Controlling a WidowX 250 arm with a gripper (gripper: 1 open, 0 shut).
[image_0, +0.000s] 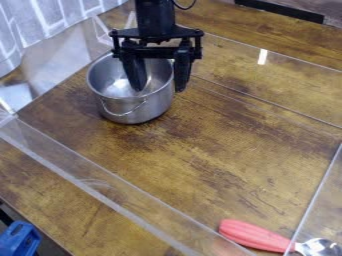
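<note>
The black gripper (156, 62) hangs over a steel pot (131, 103) with a wire handle, its fingers reaching down at the pot's opening and right side. Whether anything is between the fingers is hard to see. The pot stands upright on the wooden surface in the upper left of the view.
A red-handled metal utensil (257, 236) lies at the front right. A blue object (16, 241) is at the lower left corner. Clear plastic walls edge the wooden surface (201, 160), whose middle is free. A white crumpled sheet hangs at the upper left.
</note>
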